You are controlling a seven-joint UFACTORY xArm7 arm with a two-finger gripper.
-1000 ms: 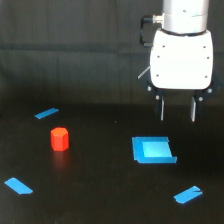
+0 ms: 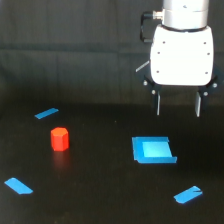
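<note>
A small red block, hexagonal in outline, stands on the dark table at the left of the camera view. High on the right is my white gripper, its two thin dark fingers spread wide apart with only empty space between them. It is far to the right of the block and touches nothing that I can see. Below it, on the table, lies a light blue square bordered with blue tape.
Short strips of blue tape lie flat on the table: a far-left strip, a near-left strip and a near-right strip. Bare table separates the block from the taped square. A dark curtain hangs behind.
My gripper's fingers are farther apart than before, and their tips sit slightly higher in the view. The red block and the tape have stayed in place.
</note>
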